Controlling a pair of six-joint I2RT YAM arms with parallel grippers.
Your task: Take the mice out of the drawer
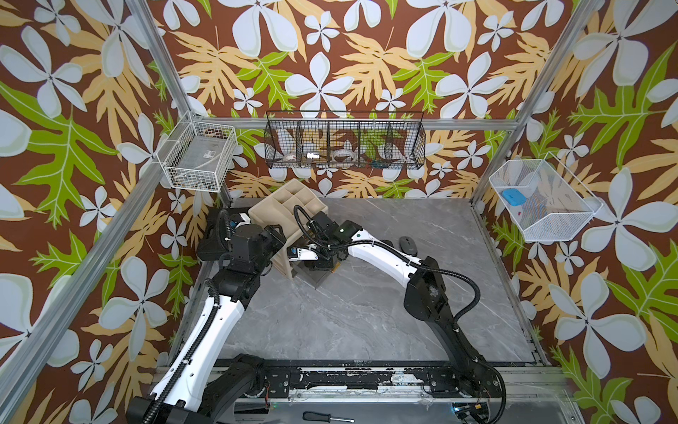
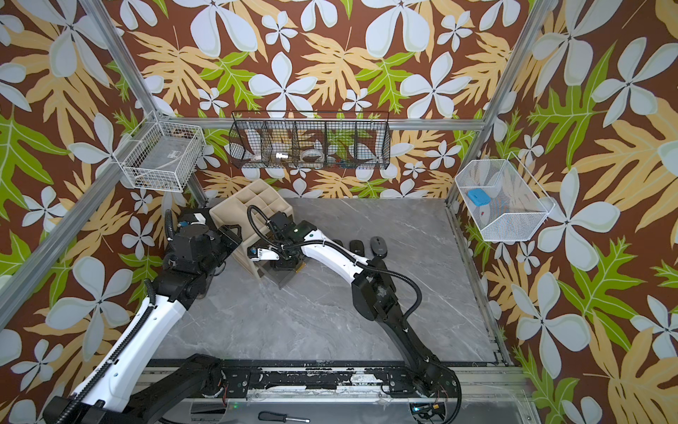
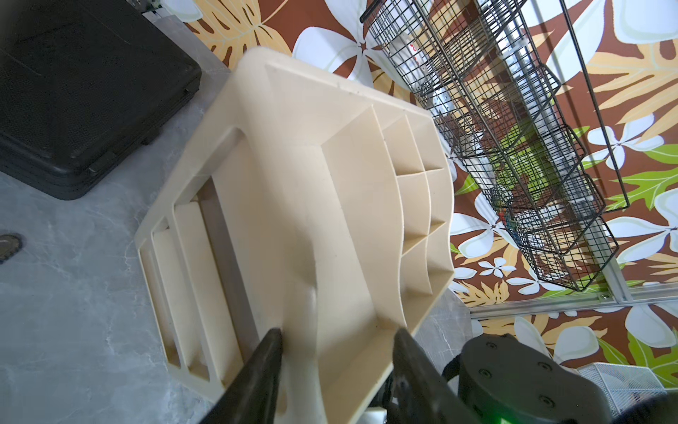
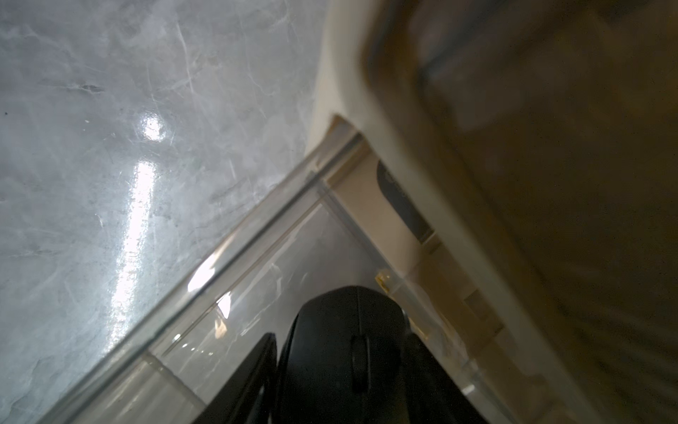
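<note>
The beige organizer (image 3: 339, 233) stands at the table's back left, and my left gripper is shut on its side wall. A clear drawer (image 4: 233, 282) sticks out of the organizer's front. Over that drawer, my right gripper has a black mouse (image 4: 346, 353) between its fingers; whether they press on it cannot be told. Deeper in, under the organizer's edge, another dark object (image 4: 402, 201), mouse-like, is partly hidden. On the table right of the organizer lie a black mouse (image 2: 356, 247) and a dark grey mouse (image 2: 379, 246).
A black case (image 3: 84, 92) lies left of the organizer. Wire baskets hang around the table: a white one (image 1: 201, 159) at left, a black one (image 1: 346, 145) at back, a white one (image 1: 543, 198) at right. The table's front and right are largely clear.
</note>
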